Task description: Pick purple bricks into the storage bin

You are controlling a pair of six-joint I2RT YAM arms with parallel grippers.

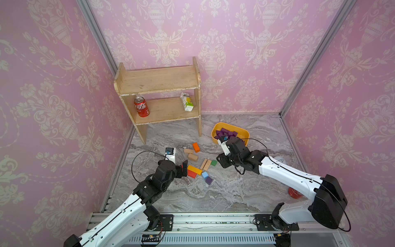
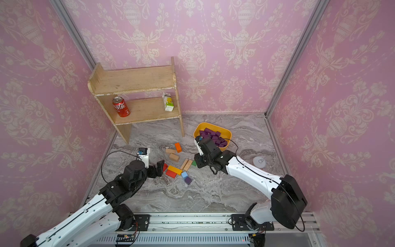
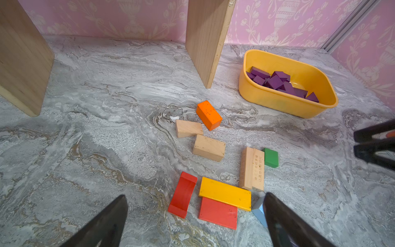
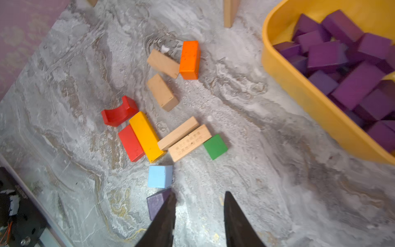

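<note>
A yellow bin holds several purple bricks. One purple brick lies on the table beside the light blue cube. My right gripper is raised near the bin's front side, above the table. Its fingers show a gap with marble visible between their tips; whether anything is held farther back cannot be seen. My left gripper stands open at the left of the loose blocks, nothing between its fingers.
Orange, wooden, green, yellow and red blocks lie mid-table. A wooden shelf with a can and carton stands back left. The table's front right has free room.
</note>
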